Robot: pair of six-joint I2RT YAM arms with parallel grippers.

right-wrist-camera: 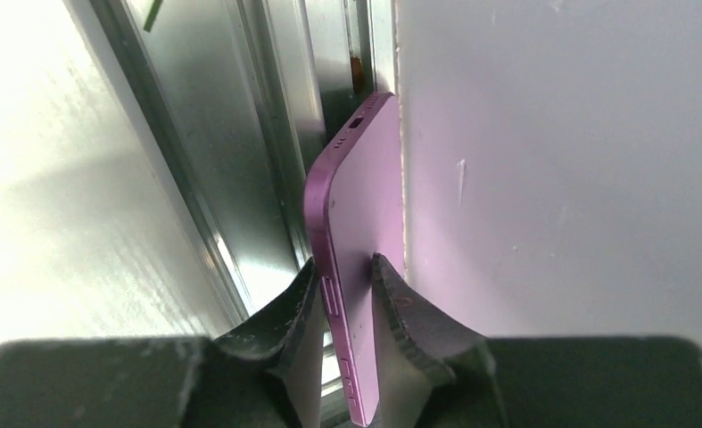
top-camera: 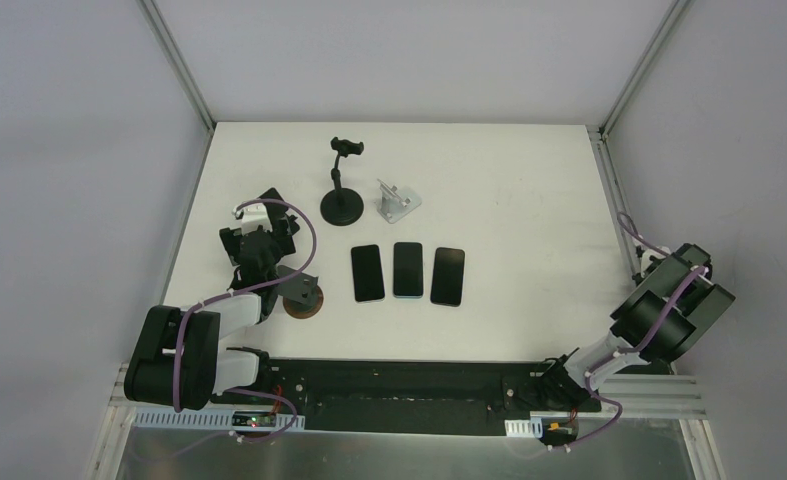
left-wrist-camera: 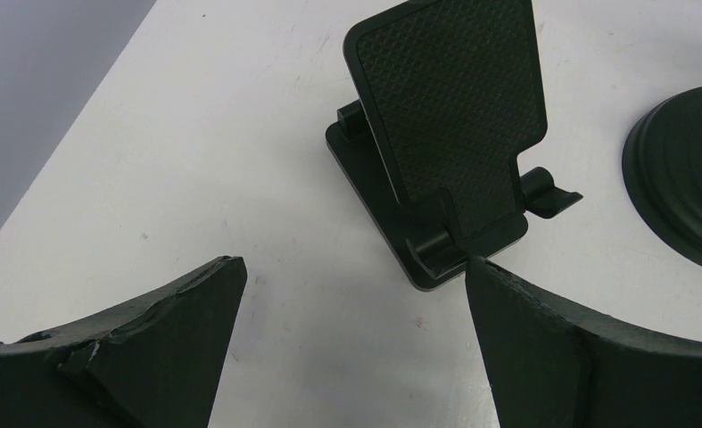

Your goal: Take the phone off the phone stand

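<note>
In the right wrist view, a purple phone [right-wrist-camera: 356, 205] stands on edge, leaning in the gap between the metal side rail and the wall, beyond the table's edge. The fingers of my right gripper lie on both sides of it, close against it; whether they grip it firmly does not show. From above, the right arm hides this phone. My left gripper is open and empty. A black tilted phone stand [left-wrist-camera: 458, 102] with no phone on it is just beyond its fingertips. Three dark phones, a left phone [top-camera: 367, 273], a middle phone [top-camera: 408, 269] and a right phone [top-camera: 448, 277], lie flat mid-table.
At the back are a tall black stand [top-camera: 341, 206] and a silver-grey stand [top-camera: 397, 205], both empty. A round-based stand [top-camera: 303, 300] sits close beside the left arm. The metal rail [right-wrist-camera: 280, 152] and the wall [right-wrist-camera: 543, 178] crowd the right gripper. Table's right half is clear.
</note>
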